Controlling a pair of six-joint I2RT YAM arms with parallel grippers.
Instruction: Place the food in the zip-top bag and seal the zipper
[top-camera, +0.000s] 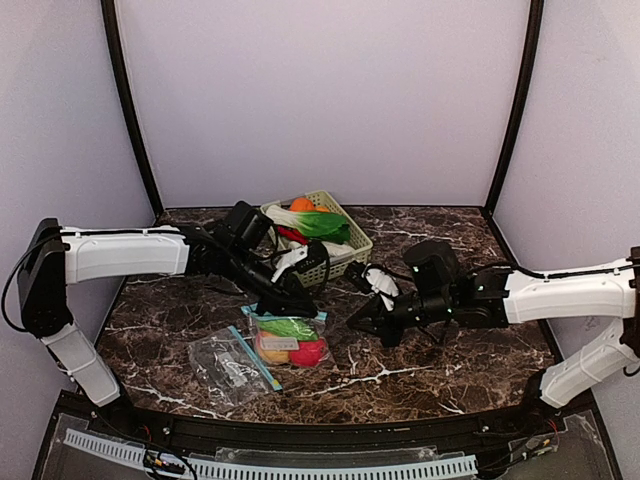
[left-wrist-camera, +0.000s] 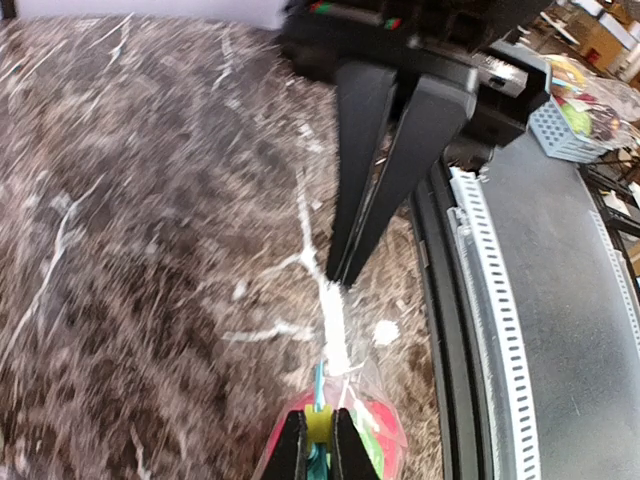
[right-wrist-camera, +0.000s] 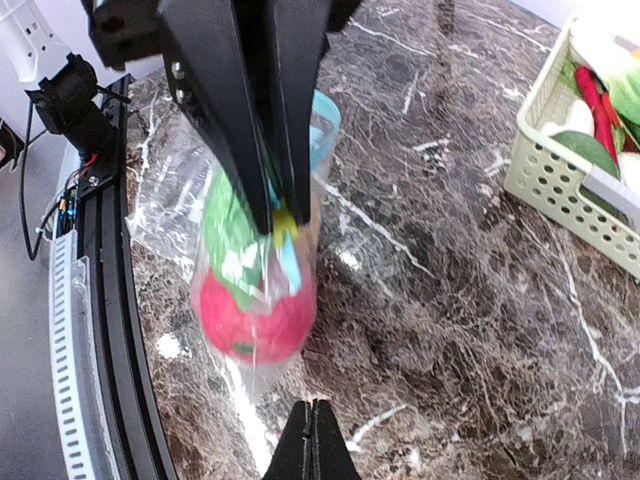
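Note:
The clear zip bag holds food: red, green and yellowish shapes show through its film. My left gripper is above its blue-edged top. In the left wrist view, my left gripper is shut on the yellow zipper slider at the blue strip. The right wrist view shows this slider near one end of the strip, with the red food below. My right gripper is just right of the bag, apart from it. Its fingertips are shut together with nothing between.
A second, flat zip bag with a blue strip lies left of the filled one and close against it. Behind the arms stands a pale green basket of vegetables. Marble tabletop is free at the front right.

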